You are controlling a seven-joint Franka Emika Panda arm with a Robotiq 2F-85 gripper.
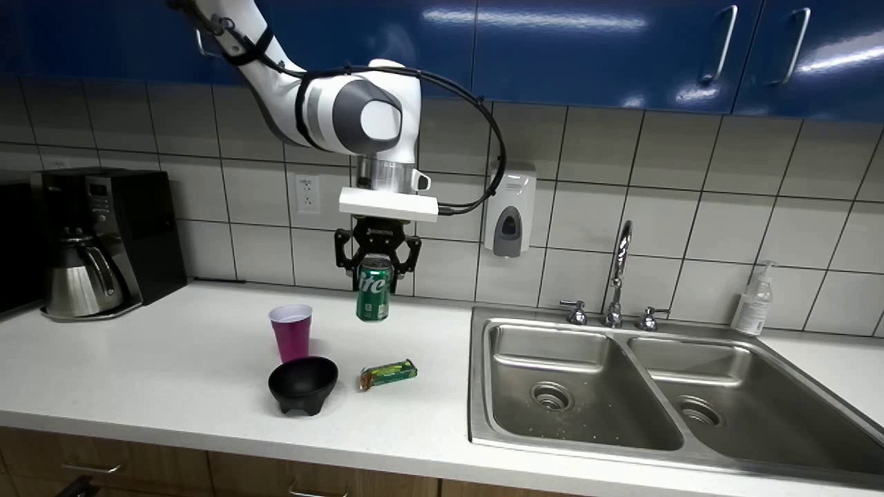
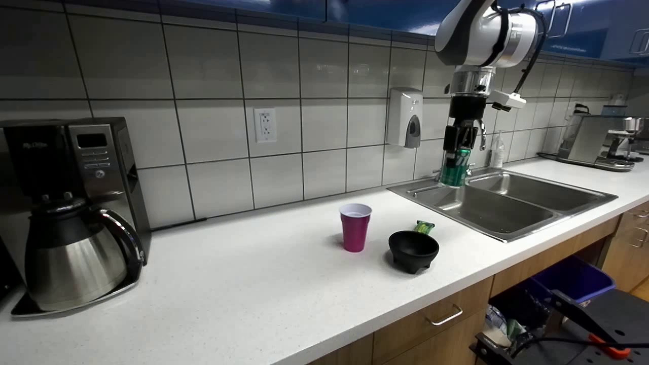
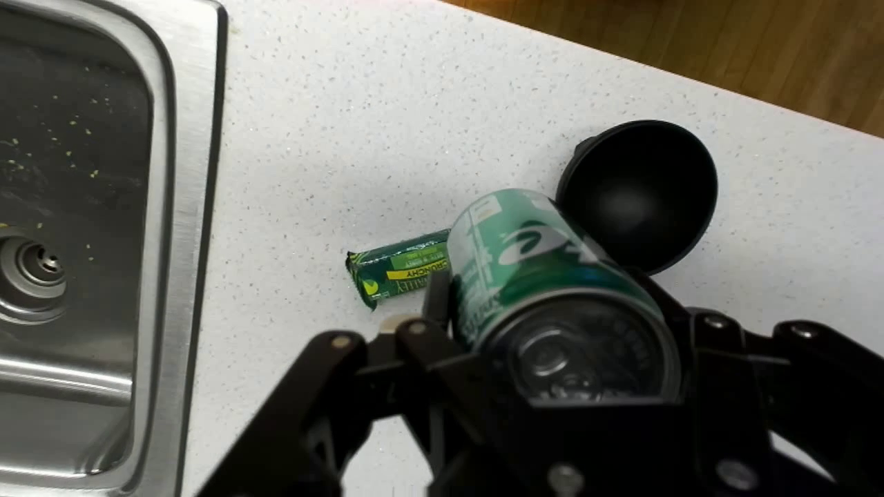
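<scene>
My gripper (image 1: 376, 277) is shut on a green soda can (image 1: 373, 299), holding it upright in the air above the counter. In the wrist view the can (image 3: 539, 265) sits between the black fingers, its metal end facing the camera. Below and in front lies a green-wrapped snack bar (image 1: 389, 374) flat on the counter. A black bowl (image 1: 303, 384) stands left of the bar in exterior view 1. Just behind that bowl is a magenta cup (image 1: 292, 335), upright, with a white interior.
The double sink (image 1: 481, 389) with its faucet (image 1: 618, 273) lies to the right. A coffee maker (image 2: 73, 207) occupies the far left. Bare white counter (image 2: 243, 274) stretches between coffee maker and cup. Blue cabinets (image 1: 580, 50) hang overhead.
</scene>
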